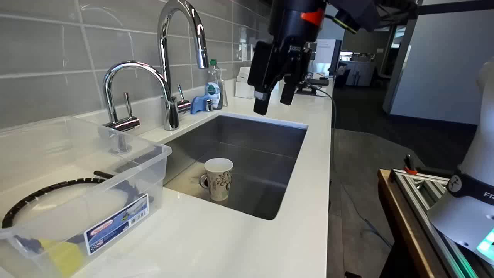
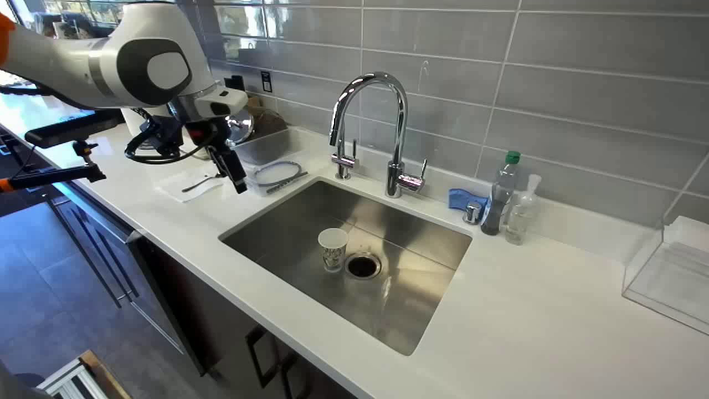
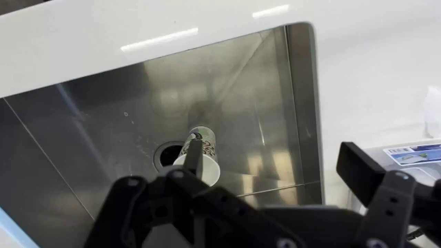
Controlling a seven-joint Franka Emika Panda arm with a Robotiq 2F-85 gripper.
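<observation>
A white mug with a dark swirl pattern (image 1: pixel 218 180) stands upright on the floor of the steel sink (image 1: pixel 264 160), close to the drain (image 2: pixel 363 266). Above the sink and the counter hangs my gripper (image 1: pixel 274 102), well clear of the mug. Seen from the wrist, the fingers are wide apart with nothing between them: one black finger (image 3: pixel 193 156) overlaps the view of the mug (image 3: pixel 209 170), while the other finger (image 3: pixel 358 171) shows over the counter. The mug's handle shows on its left side in exterior view 1 and is hidden in the wrist view.
Two chrome faucets (image 2: pixel 400 143) rise behind the sink. A blue cloth or sponge (image 2: pixel 465 198), a green-capped soap bottle (image 2: pixel 501 193) and a clear pump bottle (image 2: pixel 520 214) stand near them. A clear plastic bin (image 1: pixel 159 160) sits beside the sink. The counter's front strip is bare.
</observation>
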